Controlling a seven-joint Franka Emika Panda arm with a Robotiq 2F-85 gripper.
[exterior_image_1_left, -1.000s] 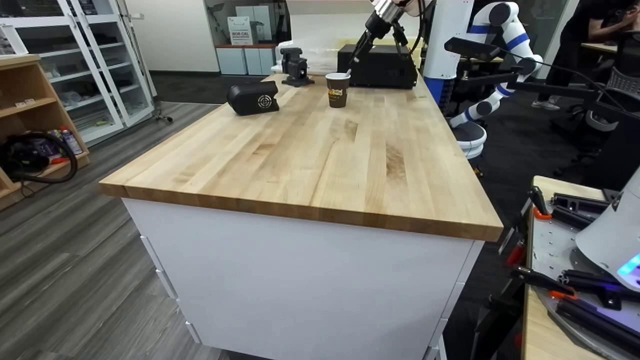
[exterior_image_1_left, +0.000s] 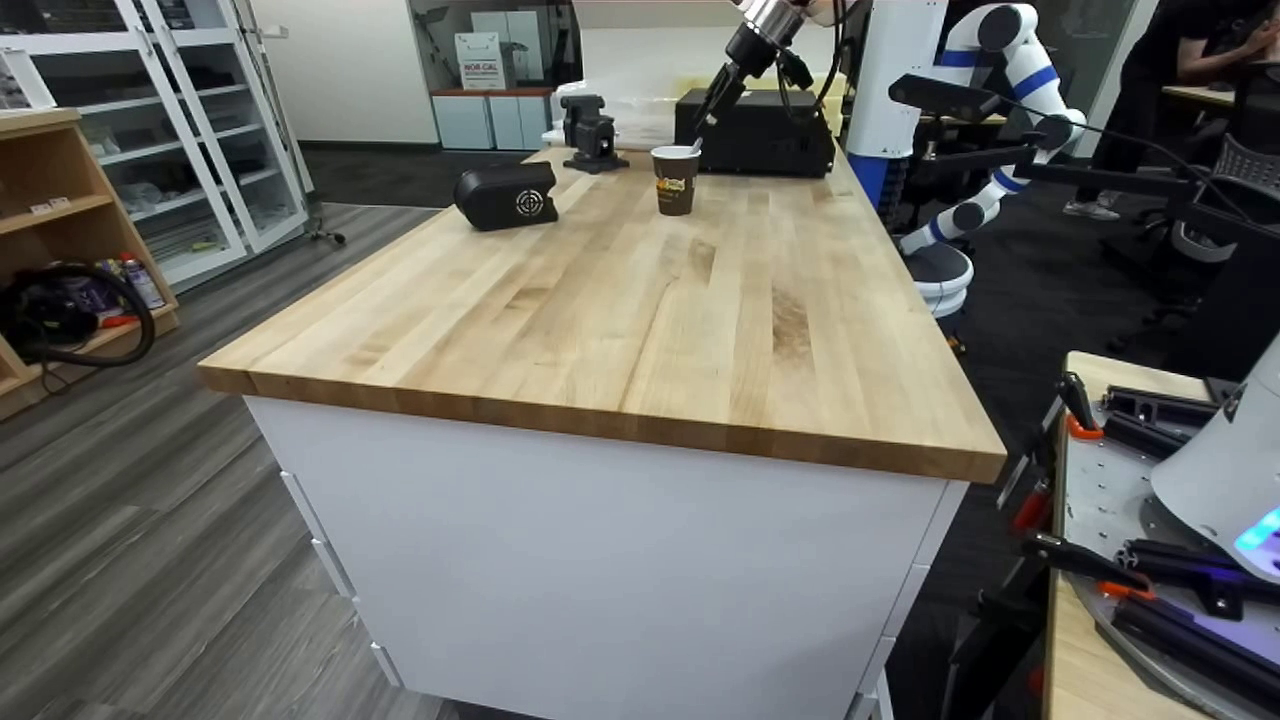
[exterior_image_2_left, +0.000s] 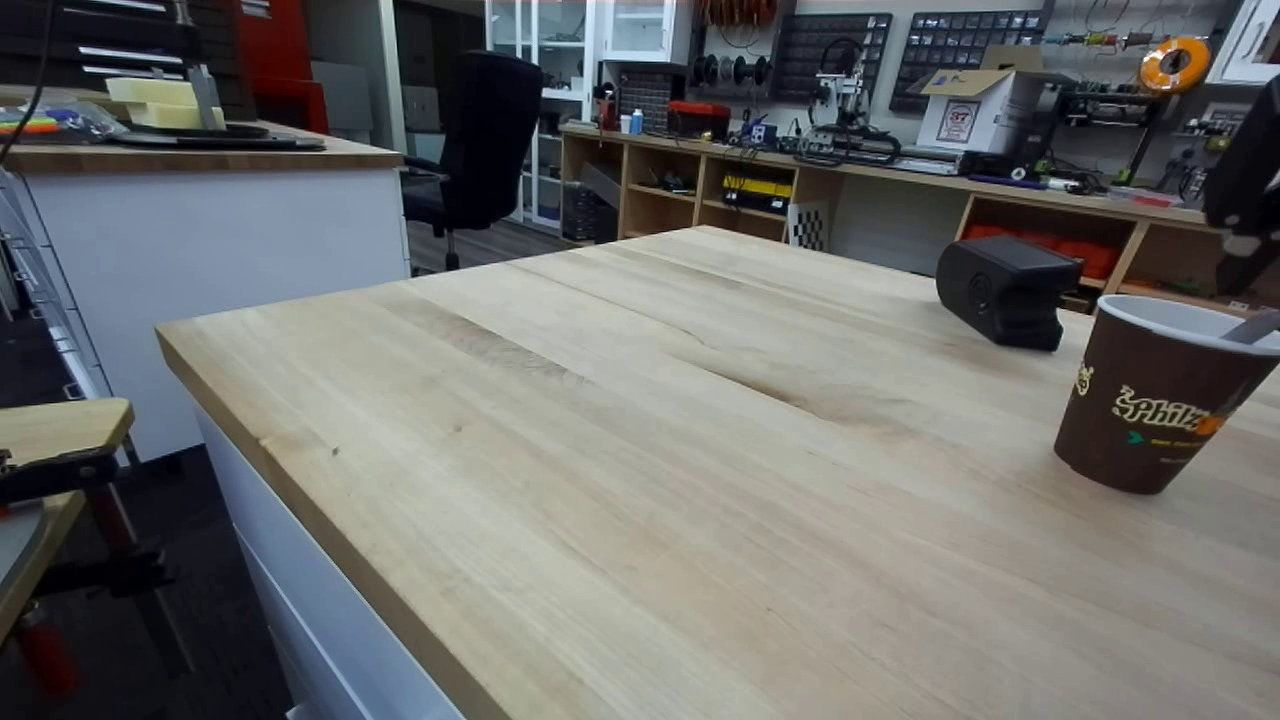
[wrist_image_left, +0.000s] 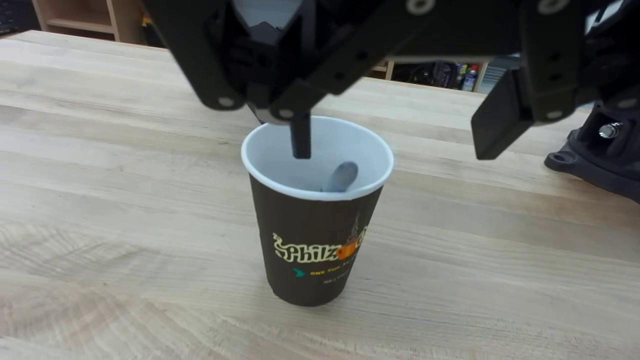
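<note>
A dark brown paper cup (wrist_image_left: 309, 240) with a white rim stands upright on the wooden table; it also shows in the first exterior view (exterior_image_1_left: 675, 192) and at the right of the second (exterior_image_2_left: 1152, 408). A greyish spoon-like utensil (wrist_image_left: 343, 177) leans inside, its lower part hidden by the cup wall. My gripper is part open above the cup, its fingers wide apart with nothing seen between them. In the wrist view, one fingertip (wrist_image_left: 301, 141) overlaps the cup's opening and the other lies to the right; whether either touches the cup, I cannot tell.
A black speaker-like object (exterior_image_1_left: 506, 196) lies near the cup. Farther back are a black stand (exterior_image_1_left: 590, 134) and a black box (exterior_image_1_left: 762, 134). Most of the wooden tabletop (exterior_image_1_left: 624, 324) toward the near edge is bare.
The arm and gripper have shifted slightly, and the far finger appears a little closer to the near one. The cup and the other tabletop objects have not moved.
</note>
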